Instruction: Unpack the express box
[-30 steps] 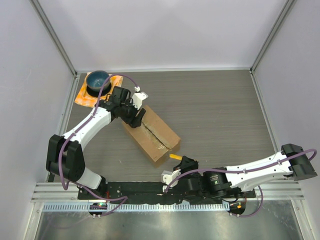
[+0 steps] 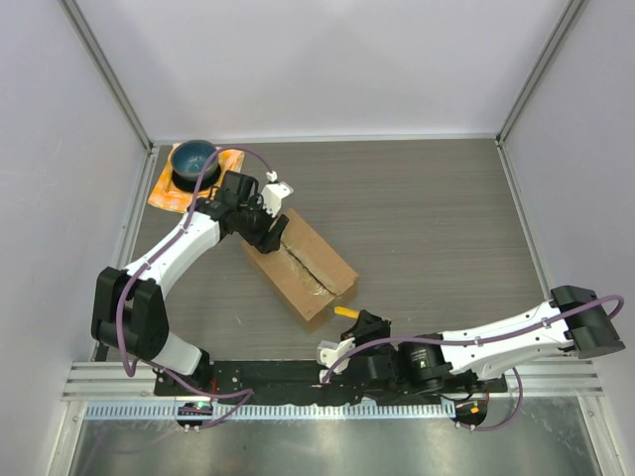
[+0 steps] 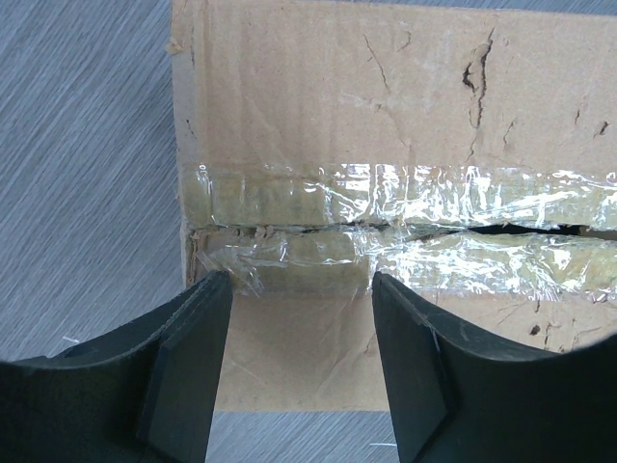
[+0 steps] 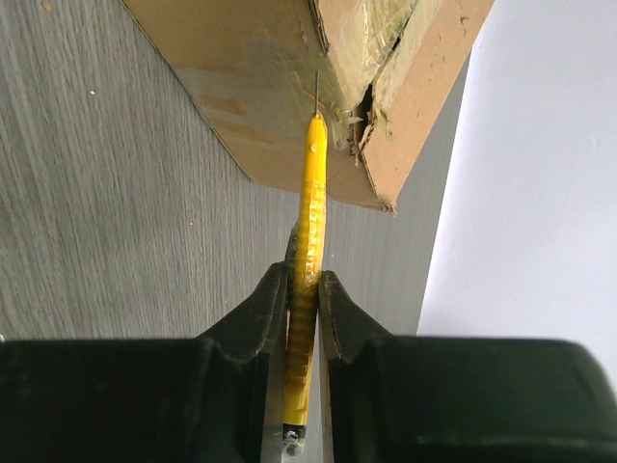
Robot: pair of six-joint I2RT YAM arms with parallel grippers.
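Observation:
A brown cardboard box (image 2: pixel 303 268) lies slantwise on the table, its lid flaps closed. Clear tape (image 3: pixel 463 198) runs along both sides of the seam, and a dark gap shows in the seam farther along. Over one end of the box, my left gripper stands open, with nothing held between its spread fingers; whether they touch the lid I cannot tell. A yellow cutter (image 4: pixel 308 217) with a thin blade is clasped in my right gripper. In the right wrist view its blade points at the box's near end, where the taped seam meets the edge; contact is unclear.
At the back left, a dark blue pot (image 2: pixel 194 161) rests on an orange checked cloth (image 2: pixel 171 196), close to the left arm. Bare table (image 2: pixel 427 218) spreads to the right of the box. White walls enclose the sides and back.
The right arm has shifted very slightly toward the left, carrying the cutter a touch closer to the box. The left arm and box look unmoved.

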